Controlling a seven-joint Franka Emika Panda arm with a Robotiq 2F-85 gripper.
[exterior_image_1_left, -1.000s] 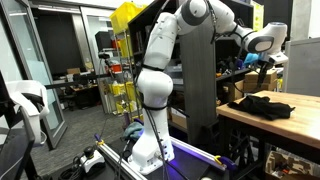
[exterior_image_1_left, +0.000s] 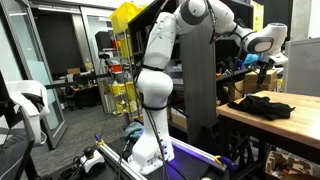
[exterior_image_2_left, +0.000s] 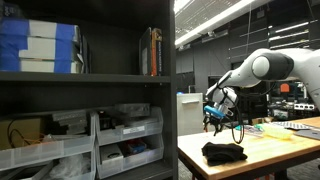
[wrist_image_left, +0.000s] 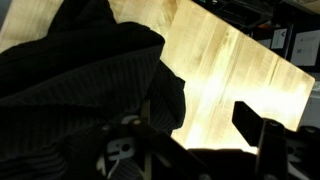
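Observation:
A black cloth (exterior_image_1_left: 259, 107), crumpled in a loose heap, lies on the wooden table (exterior_image_1_left: 290, 128). In exterior view 2 the same cloth (exterior_image_2_left: 224, 154) rests close to the near edge. My gripper (exterior_image_1_left: 262, 72) hangs in the air above the table, pointing down and clear of the cloth. From the wrist, the ribbed cloth (wrist_image_left: 80, 85) fills the left half, partly behind one of the gripper's dark fingers (wrist_image_left: 140, 135). The other finger (wrist_image_left: 250, 124) stands well apart over bare wood. The gripper is open and nothing is held in it.
A dark shelf unit (exterior_image_2_left: 90, 90) with clear plastic bins (exterior_image_2_left: 130, 128) stands beside the table. Bare tabletop (wrist_image_left: 215, 80) spreads to the right of the cloth in the wrist view. Beyond the table's edge lie dark items (wrist_image_left: 240, 12).

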